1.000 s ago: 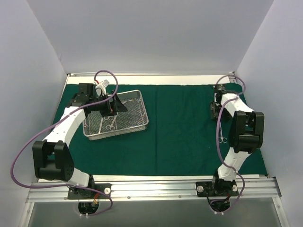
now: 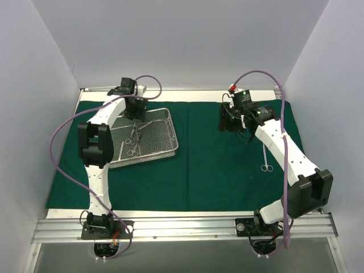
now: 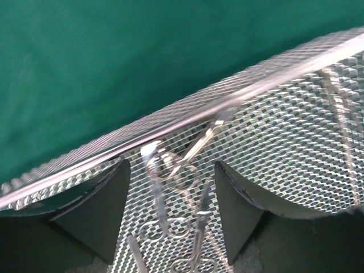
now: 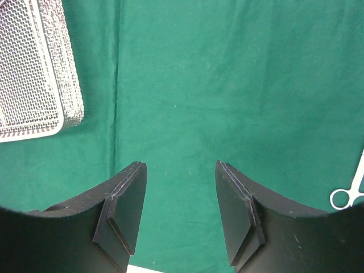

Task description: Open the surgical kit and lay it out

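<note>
A wire mesh basket (image 2: 172, 136) sits on the left half of the green cloth, holding several metal instruments. Over its back part hangs my left gripper (image 2: 138, 116), its fingers apart. In the left wrist view, ring-handled instruments (image 3: 165, 219) lie in a cluster below and between the fingers, not gripped. A pair of scissors (image 2: 265, 159) rests by itself on the right side of the cloth; its rings (image 4: 348, 197) show at the right edge of the right wrist view. My right gripper is open above bare cloth, nothing between its fingers.
The green cloth (image 2: 222, 176) is bare between basket and scissors. A purple cable (image 2: 57, 136) loops along the left arm and another purple cable (image 2: 285, 170) along the right. Grey walls (image 2: 187, 45) close off the back and sides.
My right gripper has come left from above the scissors to bare cloth. My left gripper has shifted towards the back of the basket. The scissors have not moved.
</note>
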